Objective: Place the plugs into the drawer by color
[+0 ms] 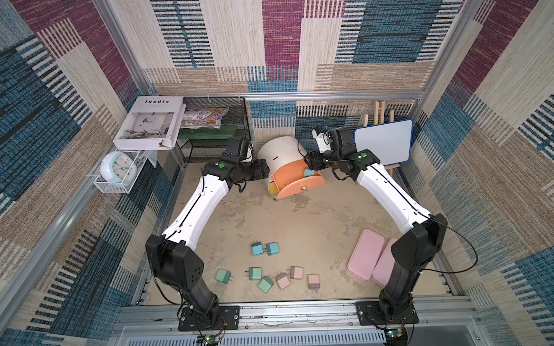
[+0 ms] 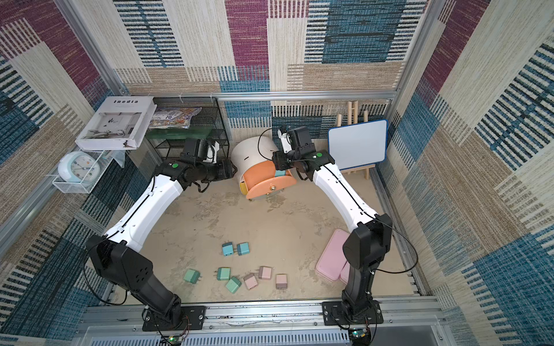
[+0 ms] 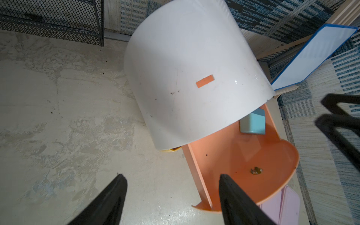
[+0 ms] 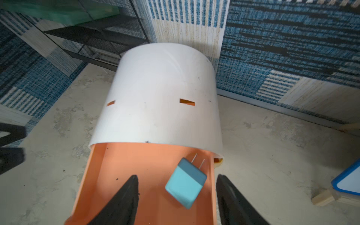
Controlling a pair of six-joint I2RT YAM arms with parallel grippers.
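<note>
An orange drawer (image 1: 297, 184) is pulled out of the white rounded cabinet (image 1: 280, 150). Inside it lies a blue plug (image 4: 185, 181), prongs up toward the cabinet. Above it, my right gripper is part open with nothing held. My left gripper stands part open left of the drawer, empty. Loose on the table are two blue plugs (image 1: 272, 248), several green plugs (image 1: 254, 273) and several pink plugs (image 1: 296, 271). A yellow drawer edge (image 1: 271, 188) shows below the cabinet.
Pink trays (image 1: 363, 253) lie at front right. A whiteboard (image 1: 382, 142) on an easel stands at back right, a wire shelf (image 1: 213, 135) at back left. The middle of the table is clear.
</note>
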